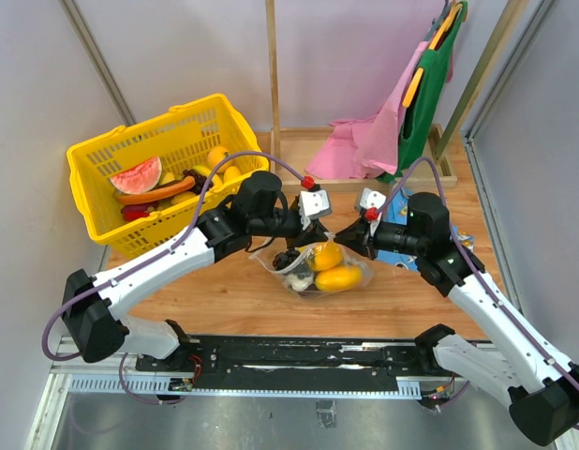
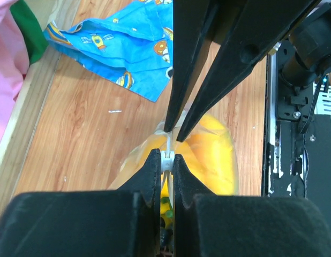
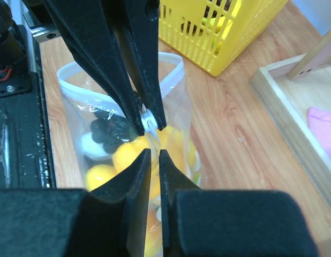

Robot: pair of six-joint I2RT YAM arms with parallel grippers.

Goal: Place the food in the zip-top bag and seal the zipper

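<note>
The clear zip bag holds yellow, dark and white food pieces and stands on the wood surface between both arms. In the left wrist view, my left gripper is shut on the white zipper slider at the bag's top. My right gripper is beside it at the zipper; in the right wrist view its fingertips sit close together just below the slider, near the thin strip hanging from it. Whether anything is between them is unclear.
A yellow basket of food stands at the back left. A wooden rack with pink and green garments is at the back. A blue printed cloth lies right of the bag.
</note>
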